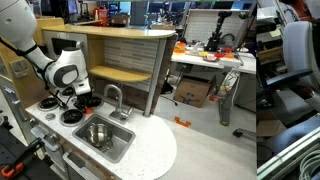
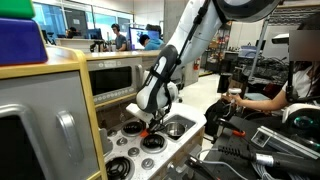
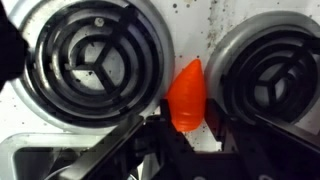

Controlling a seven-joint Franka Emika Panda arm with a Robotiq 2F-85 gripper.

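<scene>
An orange, tapered object (image 3: 187, 90) sticks out from between the dark fingertips of my gripper in the wrist view. The fingers are shut on its lower part, which is hidden by the fingers. The stove top lies beneath it, between two black coil burners. In the first exterior view a small orange-red patch of that object (image 1: 88, 111) shows beside the white arm (image 1: 70, 72), low over the stove. From the other side, the same orange object (image 2: 144, 133) is seen under the arm near the burners; whether it touches the surface I cannot tell.
A coil burner (image 3: 100, 60) lies left and another (image 3: 275, 80) right. The sink (image 1: 118, 147) holds a metal pot (image 1: 97, 134), with a tall faucet (image 1: 118, 100) behind it. The white counter (image 1: 155, 145) right of the sink is clear. A shelf (image 1: 120, 74) stands behind the arm.
</scene>
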